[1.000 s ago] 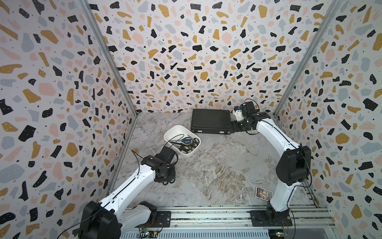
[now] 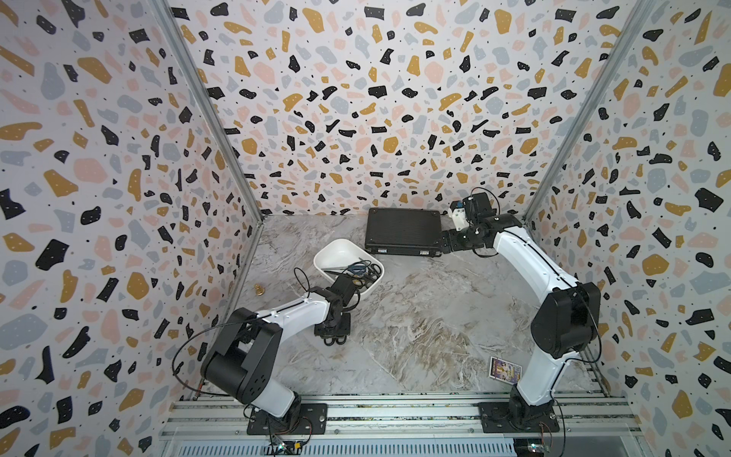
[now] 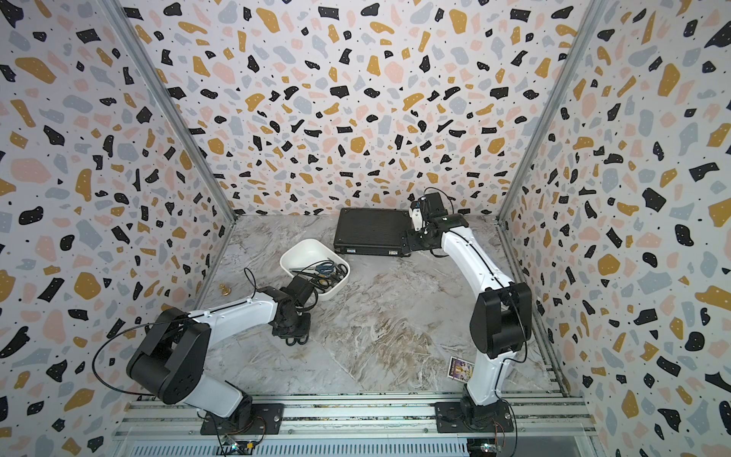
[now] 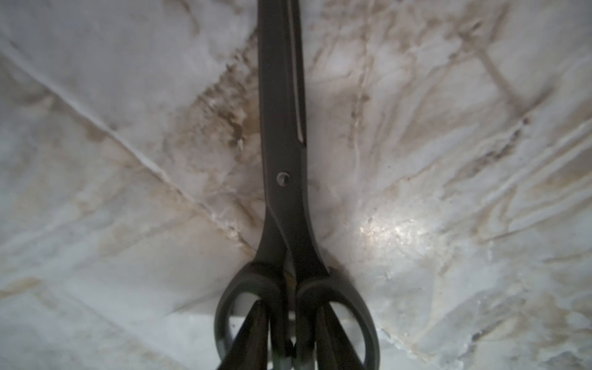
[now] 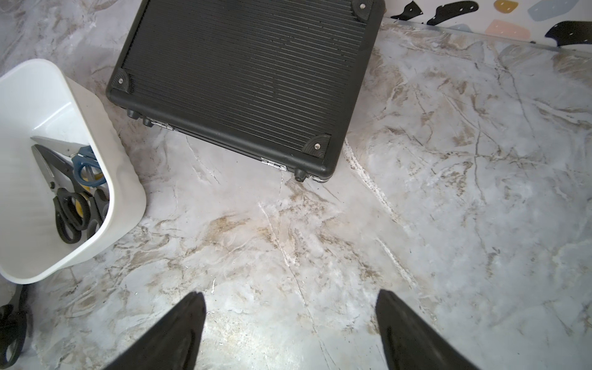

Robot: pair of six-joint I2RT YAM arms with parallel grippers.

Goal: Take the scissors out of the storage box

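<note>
Black scissors (image 4: 286, 160) fill the middle of the left wrist view, blades upward, handle loops at the bottom. The fingers of my left gripper stand in the two loops, close on the inner handle bars between them. From above, only the handle loops (image 2: 335, 340) show below that gripper, outside the white storage box (image 2: 327, 262). Whether the scissors touch the table is hard to tell. More scissors (image 5: 74, 203), black-handled and blue-handled, lie inside the box. My right gripper is open over bare table, nothing between its fingers.
A black case (image 2: 403, 230) lies at the back, between the box and my right gripper. A small gold object (image 2: 259, 289) sits at the left; a card (image 2: 505, 370) lies front right. The middle of the table is free.
My left gripper has moved slightly right and away from the front edge, the handle loops travelling with it, while its forearm swung inward. The right arm has barely shifted.
</note>
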